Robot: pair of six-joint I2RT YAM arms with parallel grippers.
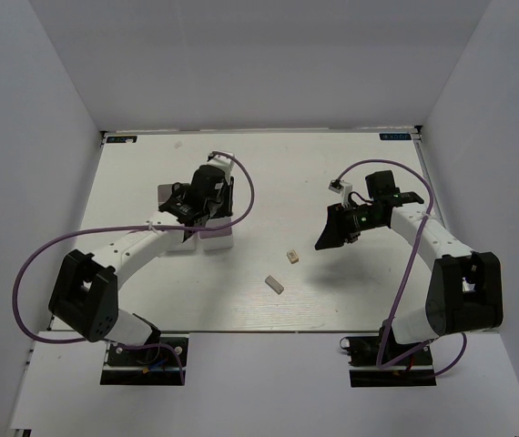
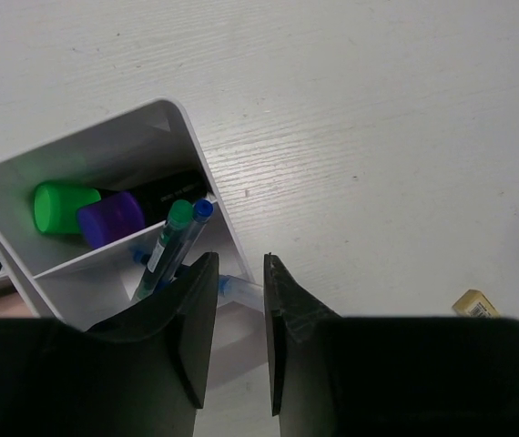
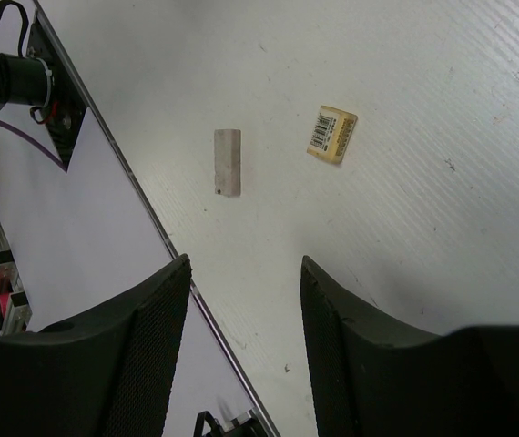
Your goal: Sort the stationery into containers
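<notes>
Below my left gripper stands a divided container (image 2: 14, 162), seen in the left wrist view. A green-capped item (image 2: 62, 208) and a purple-capped one (image 2: 114, 218) lie in its far compartment. Closer in are a green-capped pen (image 2: 170, 238), a blue-capped pen (image 2: 201, 215) and a translucent blue pen (image 2: 243, 291), showing behind the parted left fingers. The left fingers look empty. My right gripper hangs open and empty above the table. In its view lie a small tan block with a barcode (image 3: 332, 134) and a greyish oblong block (image 3: 228, 162).
Another container (image 1: 165, 193) adjoins the first at left, largely covered by the left arm. Table space (image 1: 287, 182) between the arms is bare apart from the two small blocks. The table's front edge (image 3: 164, 238) crosses the right wrist view.
</notes>
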